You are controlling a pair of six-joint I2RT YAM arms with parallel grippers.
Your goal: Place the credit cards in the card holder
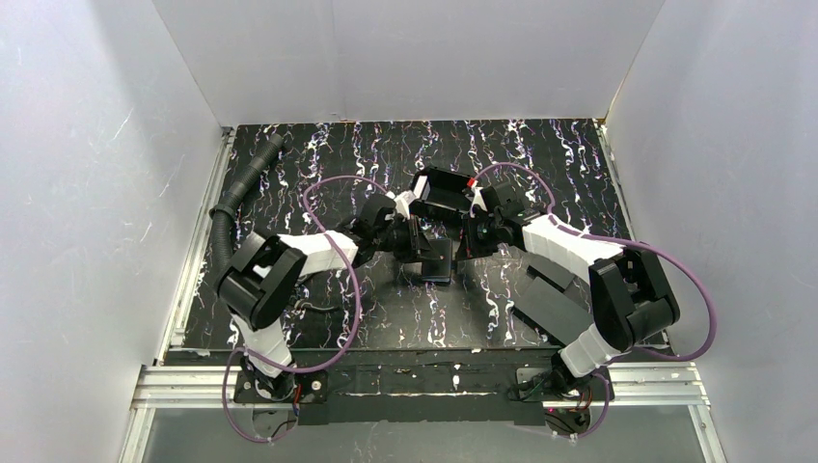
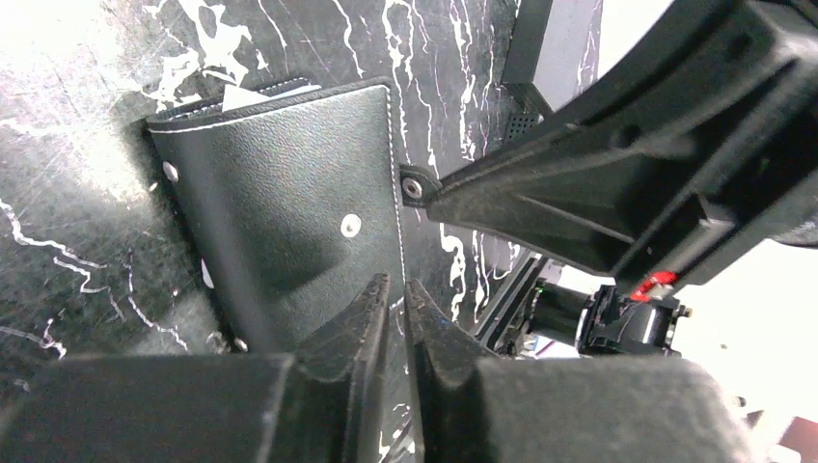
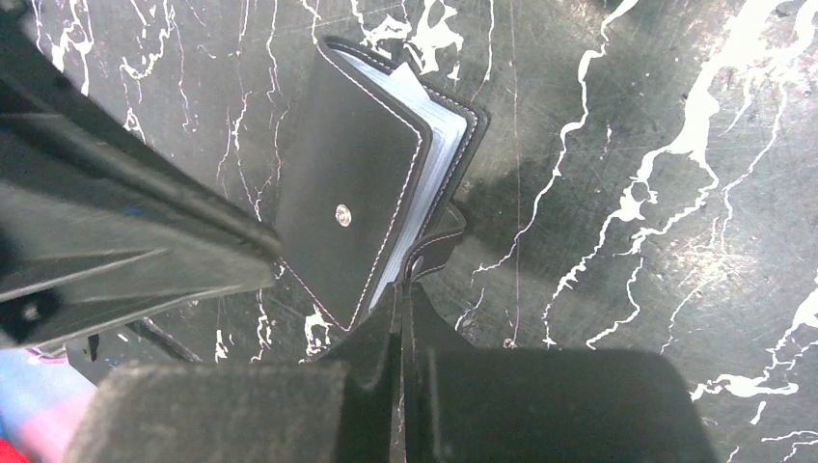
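The black card holder [image 1: 436,260] lies on the marbled table between the two grippers, folded over, with light stitching and a metal snap. A whitish corner [image 3: 410,87] and clear sleeves show at its open edge in the right wrist view. My left gripper is over the holder's left side, its fingertips a narrow gap apart with nothing visible between them. My right gripper is shut, its tips meeting the end of the small snap strap [image 3: 434,253] at the holder's side. Loose credit cards cannot be made out clearly.
Behind the holder stands an open black box [image 1: 446,188] with something white at its left end. Dark flat panels [image 1: 552,313] lie at the right, and a thick black hose [image 1: 225,222] runs along the left. Bare table lies in front of the holder.
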